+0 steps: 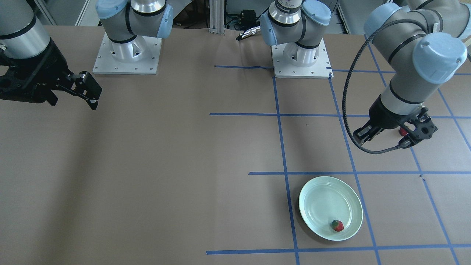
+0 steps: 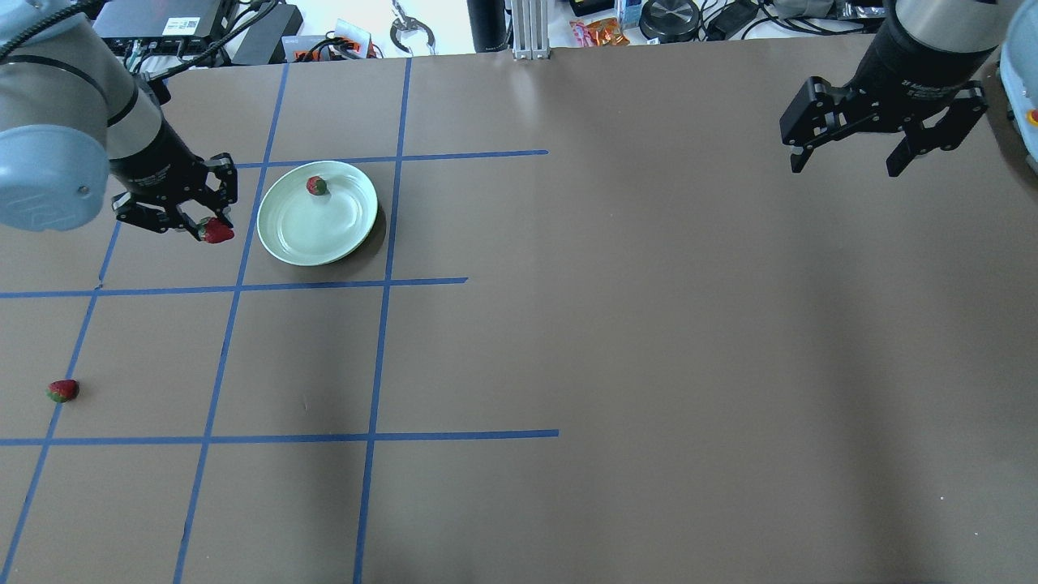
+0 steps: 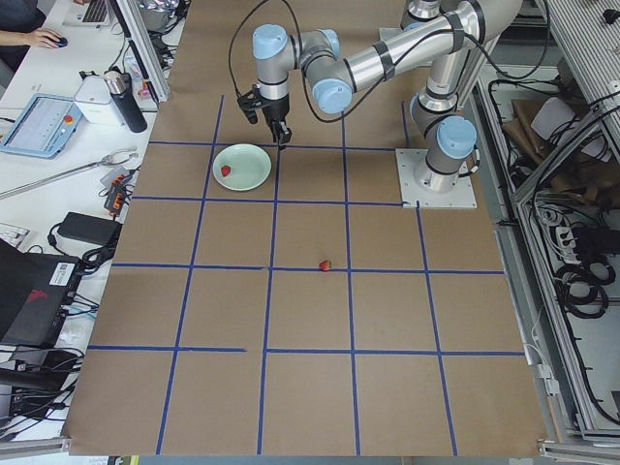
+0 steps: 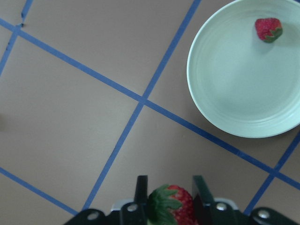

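Observation:
My gripper point(image 2: 210, 220) is shut on a strawberry point(image 2: 216, 232), seen red with green leaves between the fingers in the left wrist view. It hangs beside a pale mint plate point(image 2: 311, 238), which holds another strawberry point(image 2: 317, 185). A third strawberry point(image 3: 325, 264) lies on the taped floor, away from the plate; in the camera front view it is mostly hidden behind my gripper point(image 1: 379, 137).
A second arm's black gripper point(image 2: 876, 136) stands at the right of the top view. Other arm bases point(image 1: 300, 66) sit at the back. The floor around the plate is clear, with blue tape grid lines.

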